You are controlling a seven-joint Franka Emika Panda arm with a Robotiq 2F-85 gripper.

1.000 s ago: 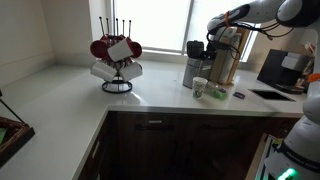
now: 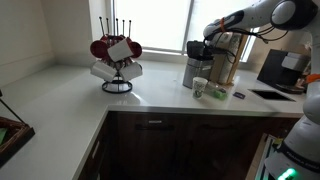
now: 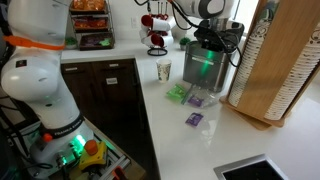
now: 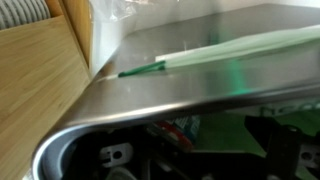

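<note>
My gripper [image 3: 212,40] is at the top of a grey metal bin [image 3: 203,70] on the counter; exterior view 1 also shows the dark gripper [image 2: 198,48] above the bin [image 2: 190,75]. Its fingers are open. In the wrist view, dark finger parts [image 4: 115,155] show along the bottom, close under the bin's shiny rim [image 4: 225,82]. Across that rim lies a pale, narrow strip [image 4: 240,46] with a green end. The bin's inside is dark, with a small colourful item partly visible, too blurred to name. I see nothing clearly held.
A patterned cup [image 3: 163,70], a green item [image 3: 177,94] and a purple item [image 3: 194,119] lie near the bin. Tall wooden-edged panels [image 3: 272,75] stand close beside it. A rack of red mugs [image 2: 117,55] stands farther along; much of the white counter [image 2: 60,95] is clear.
The arm and gripper shift only slightly around the bin's top. The bin, cup and mug rack stay where they were.
</note>
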